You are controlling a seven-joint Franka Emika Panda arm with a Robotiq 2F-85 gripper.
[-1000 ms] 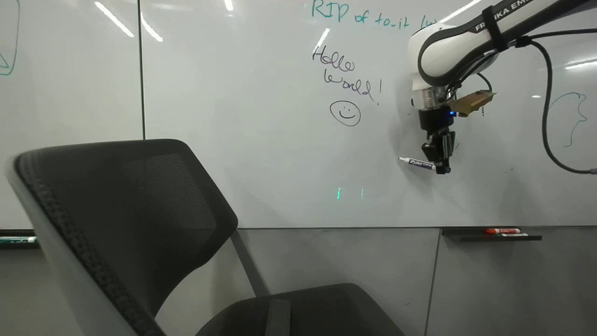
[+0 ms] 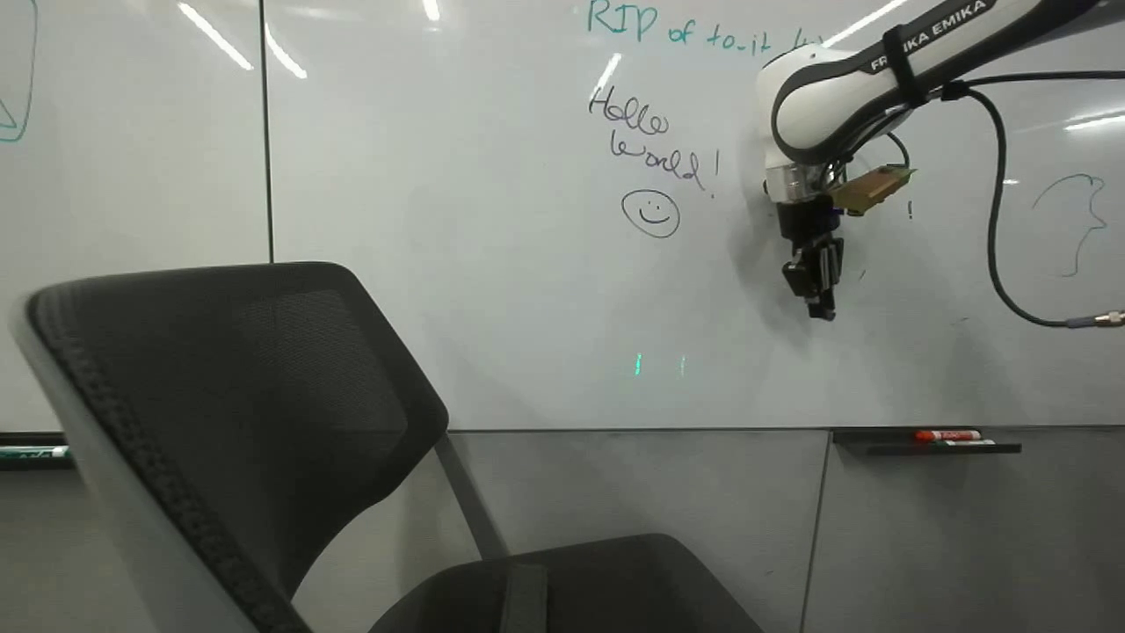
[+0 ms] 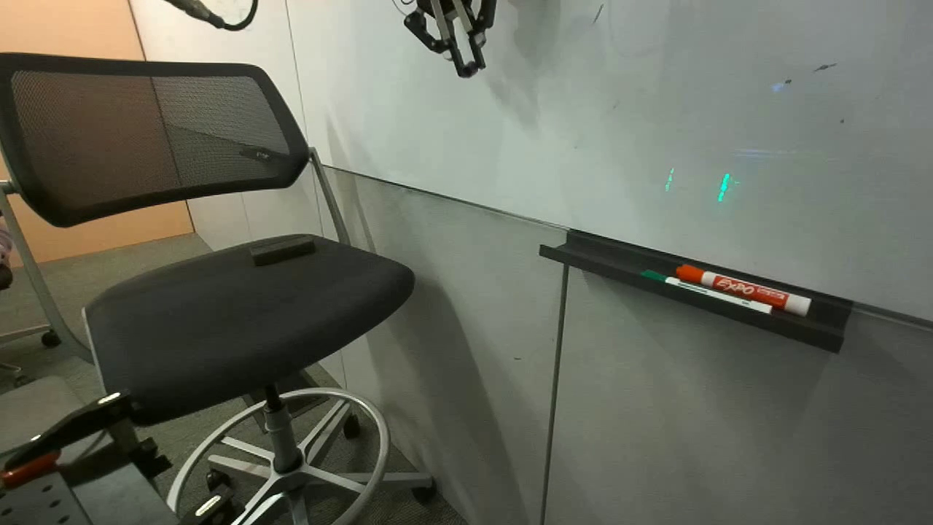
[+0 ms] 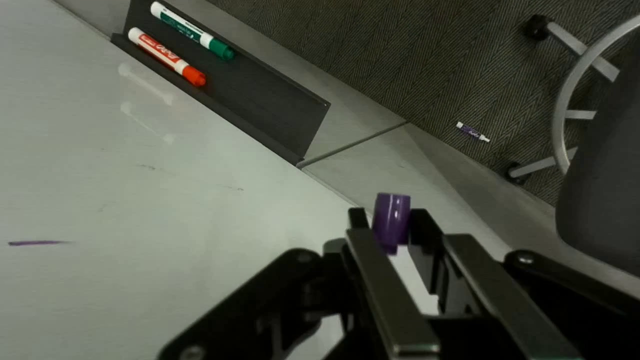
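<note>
My gripper hangs beside the whiteboard (image 4: 156, 240), fingers pointing down. In the wrist view it has a purple marker cap (image 4: 391, 217) between its fingers, with no marker body attached. A white marker with a purple label (image 4: 472, 132) lies on the carpet far below, near the chair's base. From outside, the gripper (image 2: 823, 315) shows against the board and the cap cannot be made out. The second exterior view has the fingers (image 3: 466, 68) at the top edge, well above the tray.
A black tray (image 4: 264, 99) on the board's lower edge holds a red marker (image 4: 166, 57) and a green marker (image 4: 192, 30). An office chair (image 3: 254, 306) stands close to the wall. A short purple stroke (image 4: 39, 243) marks the board.
The arm has shifted slightly left and up.
</note>
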